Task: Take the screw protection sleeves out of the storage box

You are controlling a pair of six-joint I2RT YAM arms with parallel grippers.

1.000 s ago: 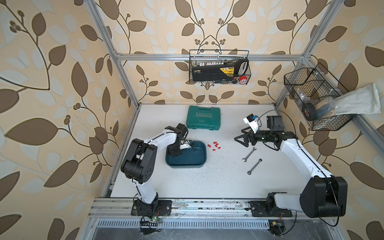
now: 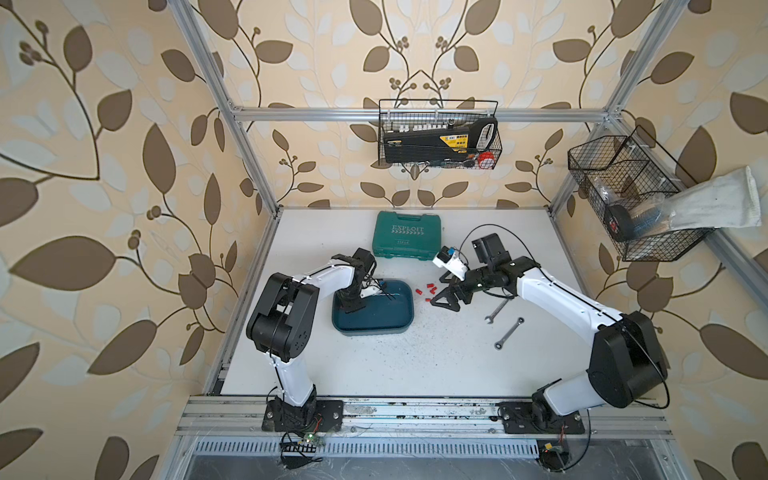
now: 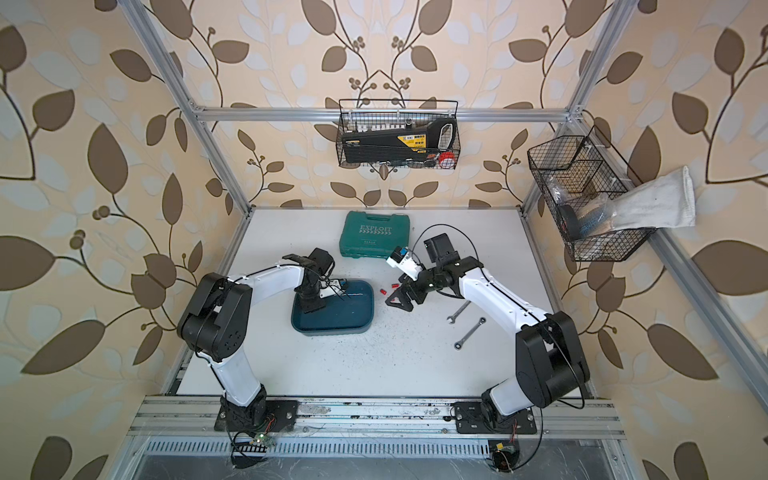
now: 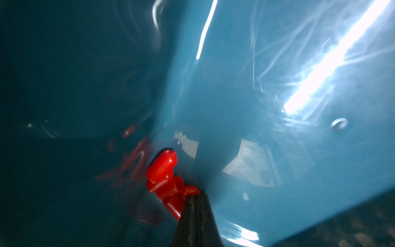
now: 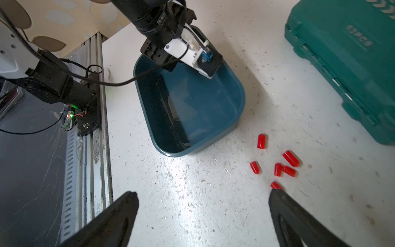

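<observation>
My left gripper reaches down inside the dark teal storage box, its fingers shut; in the left wrist view several red sleeves (image 4: 162, 164) lie bunched on the box's floor at the fingertips, none clearly held. The top views hide that spot under the arm. My right gripper stands open above the white table, right of the box, beside several loose red sleeves (image 5: 290, 158) lying on the tabletop.
A green tool case (image 2: 406, 236) lies behind the box. Two wrenches (image 2: 509, 333) lie at the right. Wire baskets (image 2: 440, 136) hang on the back and right frames. The table's front middle (image 2: 448, 360) is clear.
My right arm has swung left and forward, bringing its open gripper over the loose sleeves near the box. The left arm has barely moved.
</observation>
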